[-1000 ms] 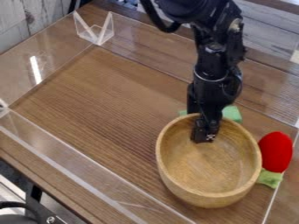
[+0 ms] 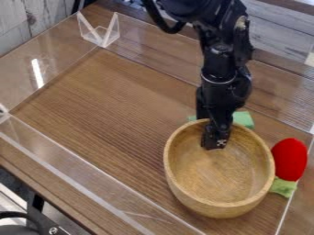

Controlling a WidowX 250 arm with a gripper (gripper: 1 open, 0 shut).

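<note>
My gripper (image 2: 215, 133) points down at the back rim of a large tan wooden bowl (image 2: 218, 188), its fingertips at or just inside that rim; whether they are open or shut on it is hard to tell. A pale green object (image 2: 241, 118) lies behind the bowl, partly hidden by the bowl and gripper. The bowl's inside shows nothing else.
A red object (image 2: 289, 158) with a light green part (image 2: 282, 187) lies right of the bowl. A clear plastic item (image 2: 99, 32) stands at the back left. The wooden table (image 2: 98, 110) is clear on the left.
</note>
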